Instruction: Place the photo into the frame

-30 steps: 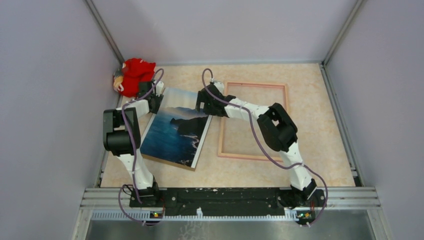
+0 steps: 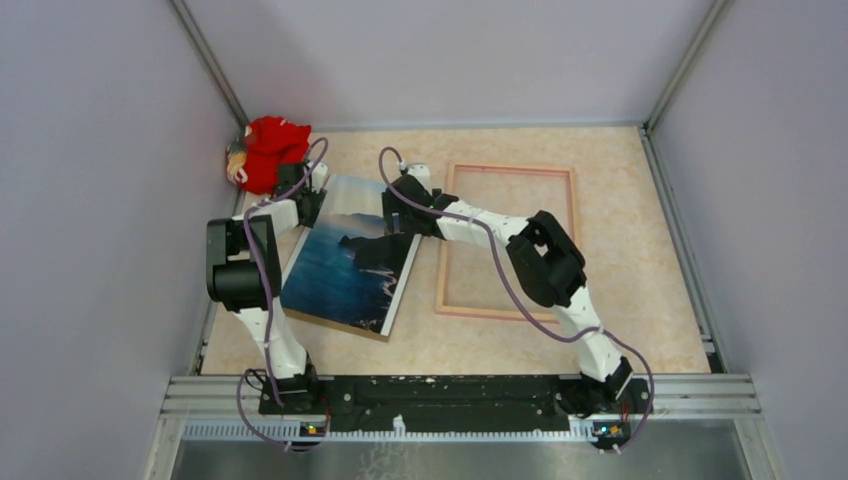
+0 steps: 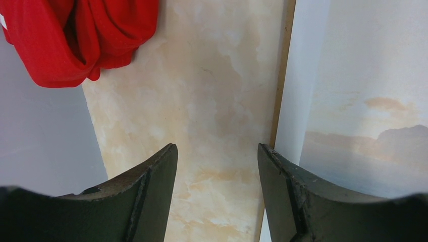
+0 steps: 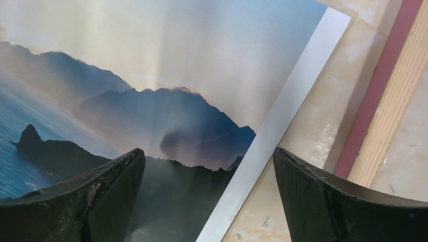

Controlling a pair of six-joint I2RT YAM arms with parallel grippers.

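The photo [image 2: 345, 275], a blue seascape print with white edges, lies on the table left of the empty wooden frame [image 2: 505, 314]. My left gripper is at the photo's upper left edge, fingertips apart with bare table between them and one finger beside that edge. My right gripper hangs at the photo's upper right part, open, one finger at the white border [image 4: 296, 80] near the frame's red-and-wood rail [image 4: 378, 96].
A red cloth [image 2: 275, 152] lies in the back left corner, next to my left gripper. Free table shows right of the frame and along the front.
My right gripper has shifted slightly left, further over the photo. The left arm, photo and frame look unchanged in the top view.
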